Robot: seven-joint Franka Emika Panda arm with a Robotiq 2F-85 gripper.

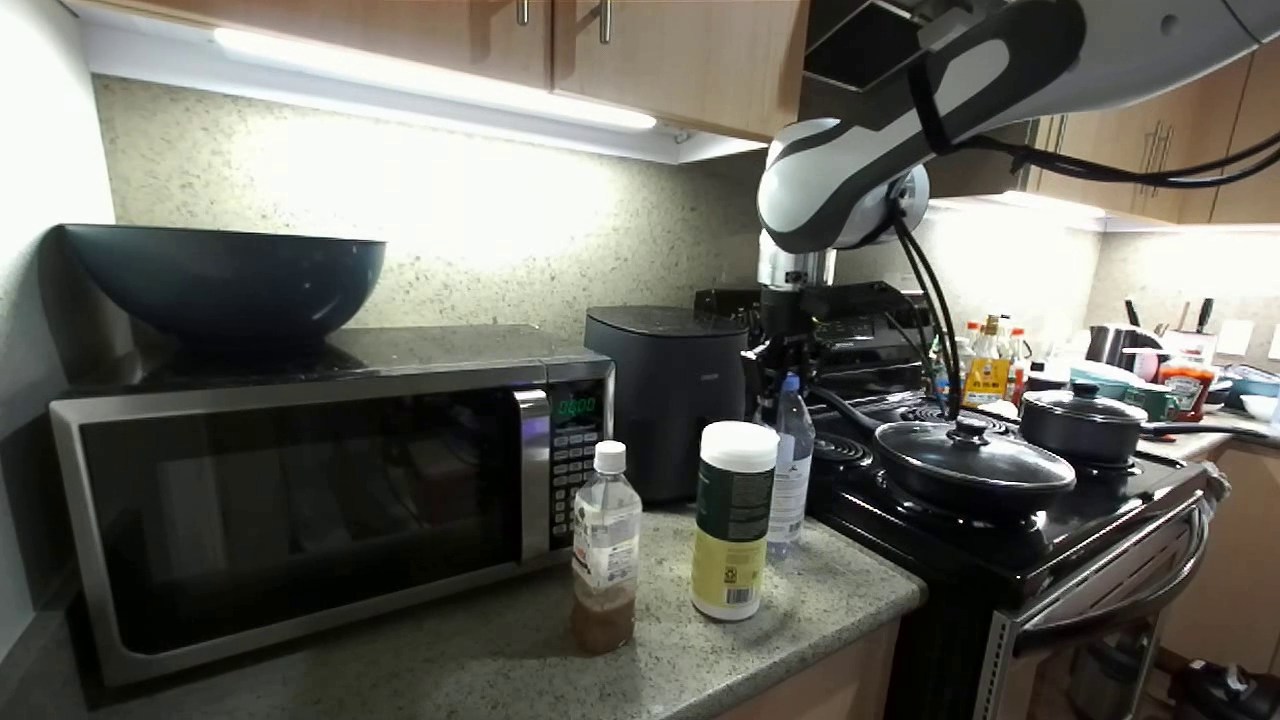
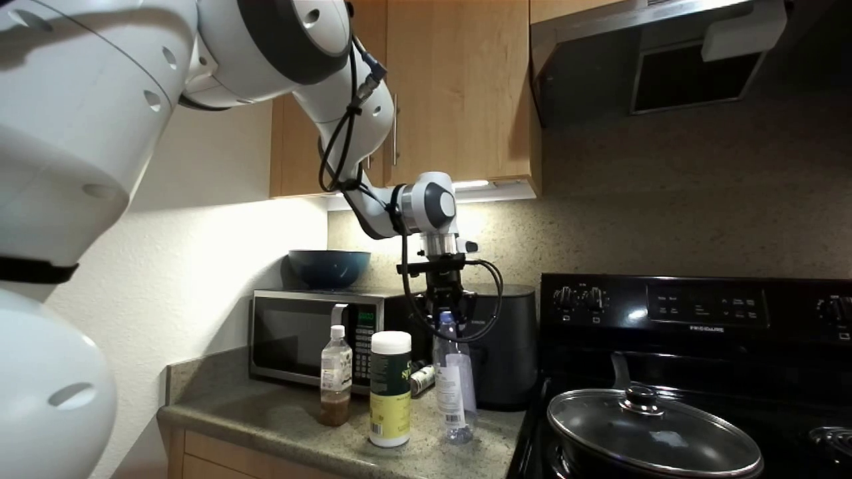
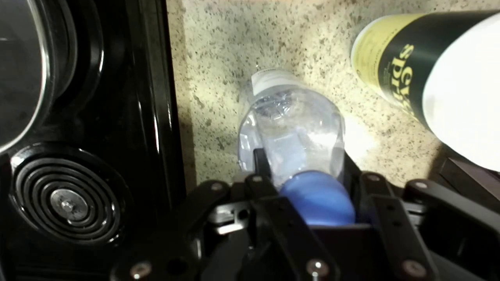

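Observation:
A clear plastic bottle (image 1: 791,470) with a blue cap and white label stands roughly upright at the stove end of the counter. In exterior view 1 the tub in front hides part of its left side. My gripper is down over its top and shut on it, with one dark finger (image 3: 261,164) pressed to each side of the clear upper body. From the wrist camera, the blue cap (image 3: 319,199) sits between the finger linkages. Whether its base touches the counter I cannot tell.
Close beside the bottle is a white-lidded green and yellow tub (image 1: 733,528). A brown-bottomed drink bottle (image 1: 606,552) stands further left, before the microwave (image 1: 324,516). Behind is a black appliance (image 2: 503,351). The stove with a lidded pan (image 2: 655,423) lies to the right.

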